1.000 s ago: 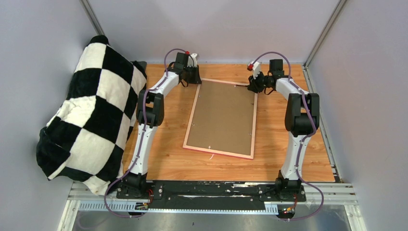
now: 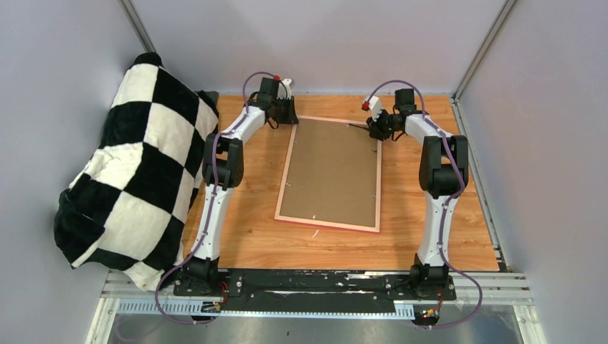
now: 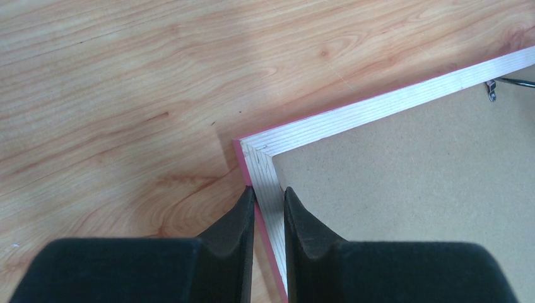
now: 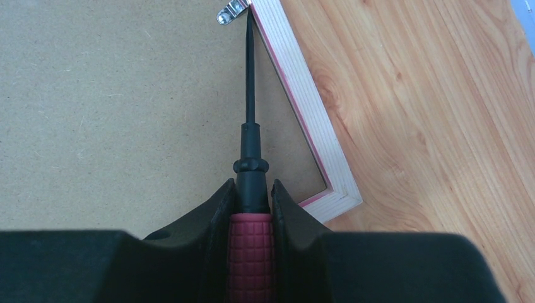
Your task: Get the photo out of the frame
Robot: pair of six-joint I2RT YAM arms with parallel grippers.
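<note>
The photo frame (image 2: 330,172) lies back side up on the table, its backing board (image 3: 404,189) held by small metal tabs (image 4: 233,11). At its far left corner my left gripper is shut on the frame's edge. My right gripper is shut on a screwdriver (image 4: 250,145) with a red handle; the tip of its dark blade touches the frame's inner edge at a metal tab on the far side. The photo itself is hidden.
A black and white checkered cushion (image 2: 136,165) fills the left side. Bare wooden table (image 2: 416,229) lies around the frame, and walls enclose the back and sides.
My right gripper has shifted slightly toward the left with the screwdriver over the last second. The left gripper has also shifted slightly to the left; the frame has moved very slightly.
</note>
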